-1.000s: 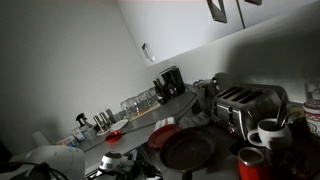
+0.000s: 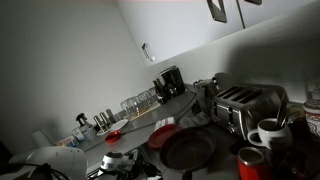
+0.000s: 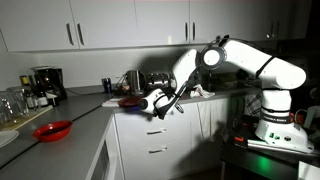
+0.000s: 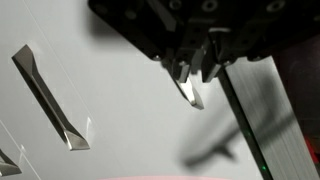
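Note:
My gripper reaches in from the top of the wrist view, its dark fingers close together. A bright metal piece [image 4: 193, 95], perhaps the end of a handle, shows just past the fingertips. Whether it lies between the fingers or behind them is unclear. To the left, a silver drawer handle [image 4: 50, 98] stands apart from the gripper on a pale drawer front. In exterior view 2 the arm extends to the white drawers [image 3: 135, 140] under the counter, its gripper [image 3: 153, 108] near the upper front. Another handle [image 3: 157, 131] is below it.
On the counter are a dark pan [image 2: 188, 150], a red plate [image 2: 163, 134], a toaster [image 2: 245, 108], a white mug [image 2: 271, 134] and a red can [image 2: 252, 164]. A red bowl [image 3: 52, 130] sits on the left counter. Open floor [image 3: 195, 165] lies before the drawers.
The arm at the lower left of exterior view 1 has shifted only slightly. The counter objects have stayed where they were.

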